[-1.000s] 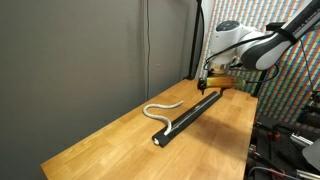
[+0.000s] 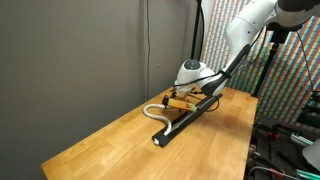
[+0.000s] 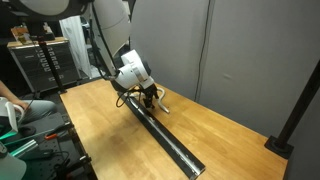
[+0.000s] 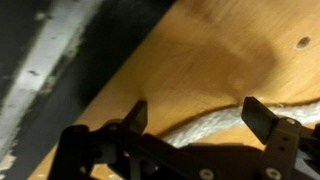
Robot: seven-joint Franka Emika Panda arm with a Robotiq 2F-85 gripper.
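Observation:
A pale rope (image 2: 160,121) lies in a curve on the wooden table, beside a long black rail (image 2: 176,132). Over the rope's far part hovers my gripper, its fingers open. In the wrist view, a length of rope (image 4: 212,124) runs across the gap between the fingers and passes behind the right finger (image 4: 259,117). Whether the fingertips touch the table cannot be told. The black rail (image 4: 100,65), with a light metallic strip, stays to the left. In exterior view 2, the arm hides part of the rope (image 3: 164,101).
Bare tabletop (image 2: 95,150) stretches away on the near left side. A grey wall panel (image 2: 80,70) stands along the table's back edge. The long rail (image 3: 170,147) crosses the table diagonally close to the gripper.
From the table's far right, my arm has moved left and come down over the rope. Rope and rail show no clear shift.

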